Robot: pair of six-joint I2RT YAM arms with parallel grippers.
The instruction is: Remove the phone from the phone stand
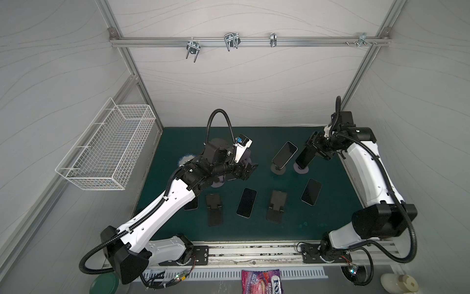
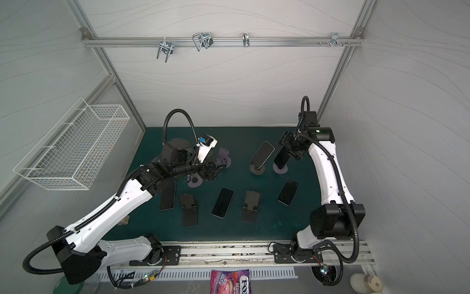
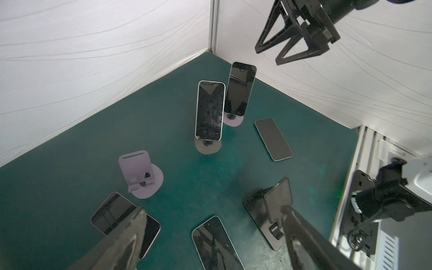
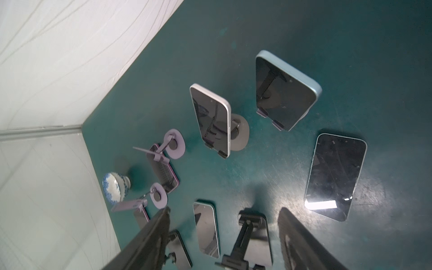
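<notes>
Two phones are propped on round-based stands at the back right. The left phone has a pale frame and rests on a grey stand. Beside it is a blue-edged phone, resting on a stand with a pinkish base. My right gripper hangs in the air by the blue-edged phone, part open and empty. Over the table's middle left my left gripper is also open, with nothing between its fingers. It partly covers the empty lilac stand in the top left view.
Several phones lie flat, among them one at front centre and one at right. Two dark stands sit near the front. A blue-and-white bowl is at the far left. A white wire basket hangs left.
</notes>
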